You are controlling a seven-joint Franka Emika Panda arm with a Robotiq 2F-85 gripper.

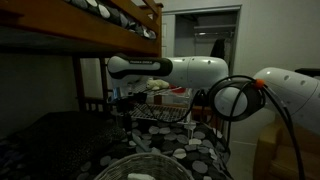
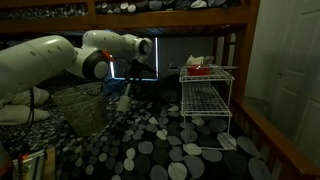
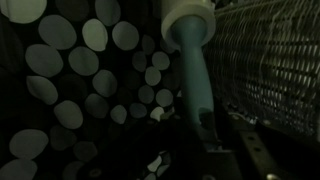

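Note:
An object with a pale round end and a slim blue-grey handle runs down the wrist view into my gripper, which is shut on the handle. The fingers are dark and hard to make out. In exterior view 2 a pale object hangs below my gripper, over the dotted bedspread and to the right of the wicker basket. The basket's woven side fills the right of the wrist view. What the object is, I cannot tell.
A white wire rack stands on the bedspread, with a red item on top. An upper bunk overhangs the left side in exterior view 1. Something white lies in the basket. Open bedspread lies before the rack.

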